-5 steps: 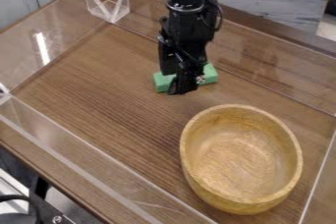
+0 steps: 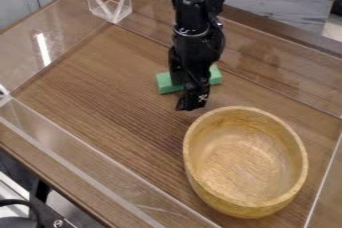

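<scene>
A black gripper (image 2: 190,82) hangs from the top of the view, lowered over a green block (image 2: 167,82) lying on the brown wooden table (image 2: 94,107). Its fingers reach down around and in front of the block, covering its middle. Whether they hold the block is hard to tell.
A beige oval bowl (image 2: 245,162) stands at the front right, a short way from the block. A clear plastic object (image 2: 110,4) is at the back left. The table's left and middle are bare.
The gripper has come lower over the green block, its fingertips now nearer the table. The block looks to be in the same place.
</scene>
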